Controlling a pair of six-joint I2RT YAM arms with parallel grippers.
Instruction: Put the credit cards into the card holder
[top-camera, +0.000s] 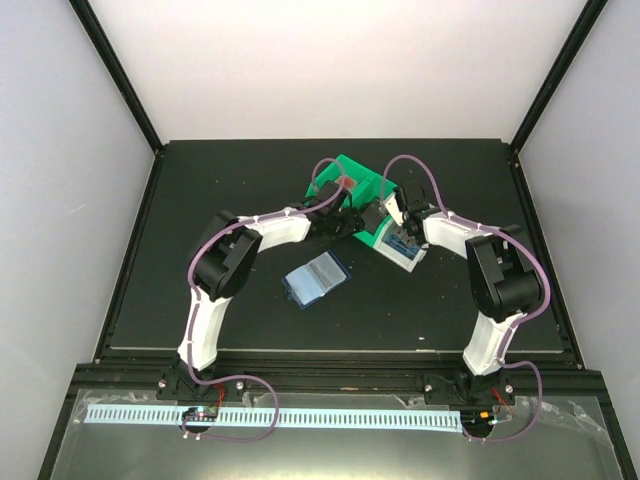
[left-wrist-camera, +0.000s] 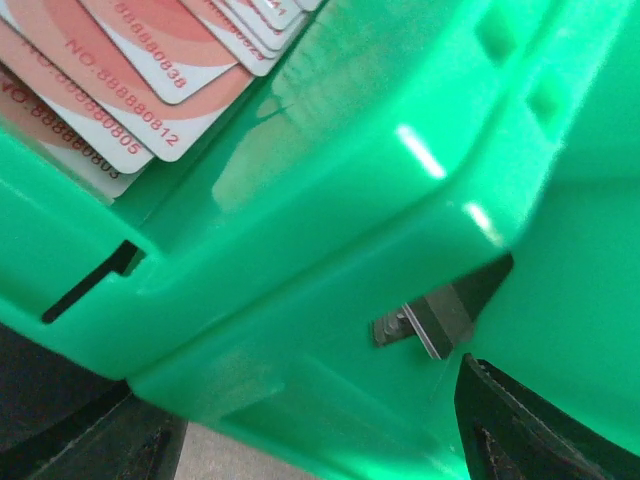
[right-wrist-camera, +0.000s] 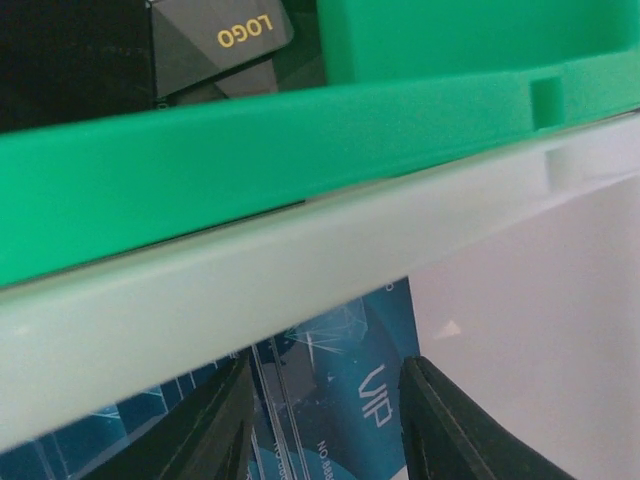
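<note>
A green tray (top-camera: 343, 163) holds red-and-white cards (left-wrist-camera: 135, 60) in one compartment and dark cards (right-wrist-camera: 222, 35) marked LOGO in another. Against it lies a white tray (right-wrist-camera: 520, 290) with dark blue cards (right-wrist-camera: 345, 375). My left gripper (top-camera: 357, 222) is over the green tray's near edge, with its fingers (left-wrist-camera: 510, 430) spread apart and no card between them. My right gripper stands open above the blue cards, its fingertips apart and none visibly held. The card holder (top-camera: 316, 278), a blue booklet with clear pockets, lies open in front of the trays.
Both trays sit at a slant, their raised walls close to my grippers. The black table (top-camera: 400, 310) is bare around the card holder and out to both sides.
</note>
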